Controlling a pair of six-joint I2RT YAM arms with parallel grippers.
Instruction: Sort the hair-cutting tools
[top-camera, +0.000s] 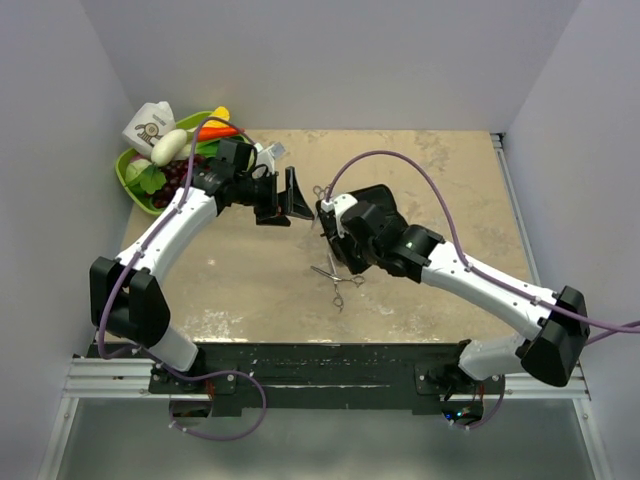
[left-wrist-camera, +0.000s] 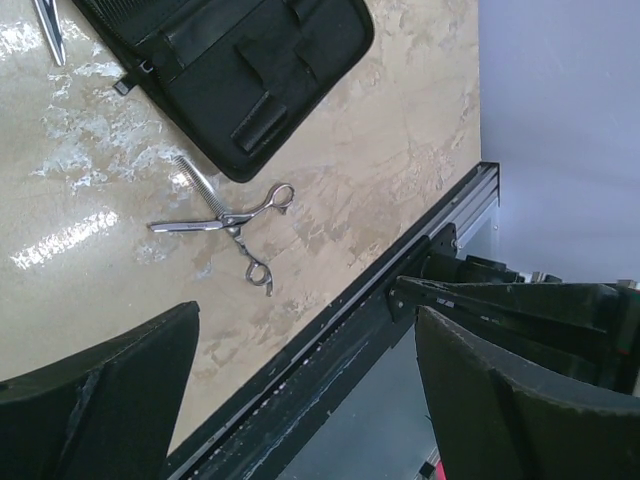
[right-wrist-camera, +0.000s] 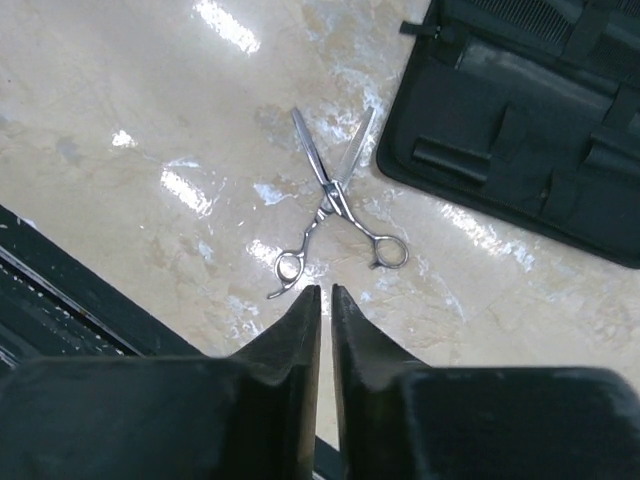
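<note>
Silver thinning scissors (right-wrist-camera: 332, 190) lie spread open on the table, crossed at the pivot, beside a corner of the black tool case (right-wrist-camera: 436, 190). Their toothed blade shows in the left wrist view. My right gripper is shut above the table near the scissors' finger loops, empty, with only a thin slit between its fingers. Wide apart, the fingers of my left gripper hold nothing. Part of another metal tool (left-wrist-camera: 50, 28) lies past the case's left side; in the top view, its scissor loops (top-camera: 319, 190) show behind the case.
A green bowl (top-camera: 128, 187) of vegetables and a white container with a drawing on it stand at the back left. The case lies open, partly covered by my right arm from above. The table (top-camera: 215, 275) is clear at left and front. Dark fingers (left-wrist-camera: 560, 305), apparently my right gripper's, reach in beside my left gripper.
</note>
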